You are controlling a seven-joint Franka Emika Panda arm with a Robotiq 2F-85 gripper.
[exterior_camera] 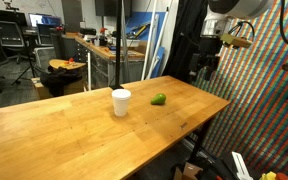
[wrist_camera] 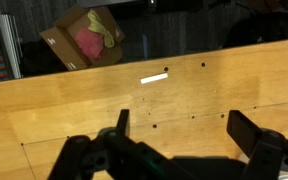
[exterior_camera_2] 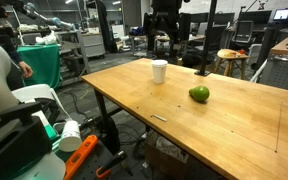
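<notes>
A white cup (exterior_camera: 121,102) stands upright on the wooden table (exterior_camera: 59,135), and a green object (exterior_camera: 158,99) like a pear or pepper lies to its right in exterior view 1. In exterior view 2 the green object (exterior_camera_2: 199,93) is nearer the camera than the cup (exterior_camera_2: 160,71). High above the table's right end hangs my gripper (exterior_camera: 203,76), apart from both. In the wrist view my gripper shows its two dark fingers wide apart, with bare tabletop between and ahead of them. Neither cup nor green object clearly appears there.
A small white strip (wrist_camera: 154,77) lies near one table edge. Beyond that edge, on the floor, is a cardboard box (wrist_camera: 84,38) with coloured cloth inside. Most of the tabletop is clear. Chairs and desks stand in the background.
</notes>
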